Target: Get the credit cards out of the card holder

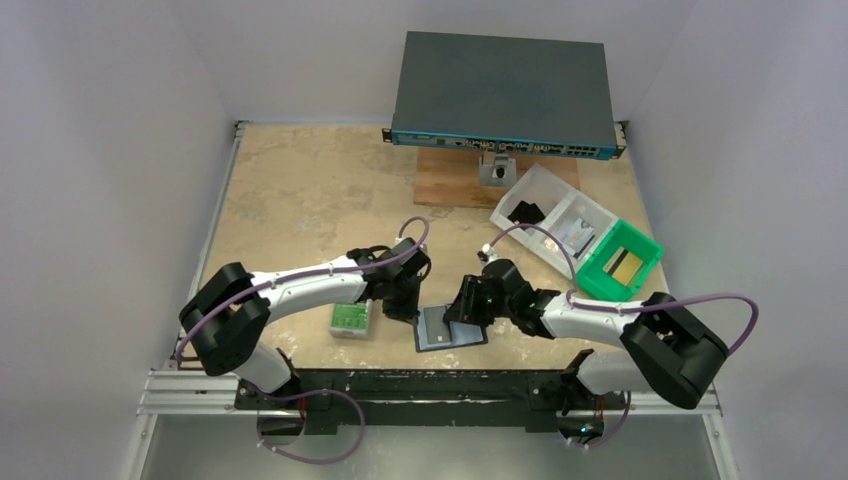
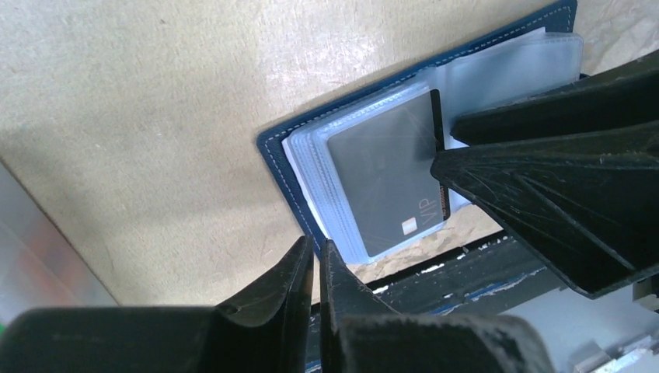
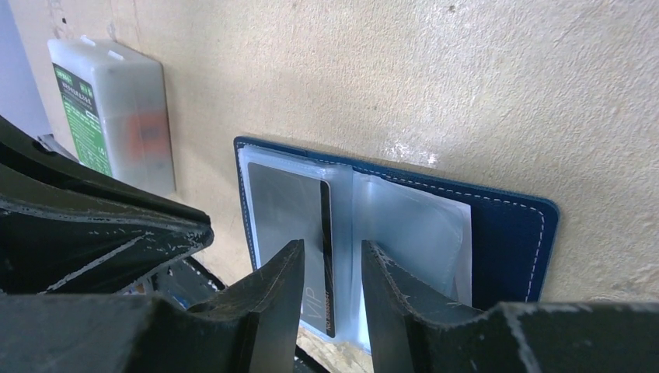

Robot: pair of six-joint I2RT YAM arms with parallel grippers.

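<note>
The open card holder lies near the table's front edge, dark blue with clear plastic sleeves. A grey card marked VIP shows in its left sleeve. My left gripper is at the holder's left side, shut, with nothing seen between its fingertips. My right gripper is part open low over the holder, its fingertips either side of the grey card's dark edge and the sleeve's fold.
A clear box with a green label sits left of the holder. A divided tray with a green bin is at the right. A dark rack unit stands at the back.
</note>
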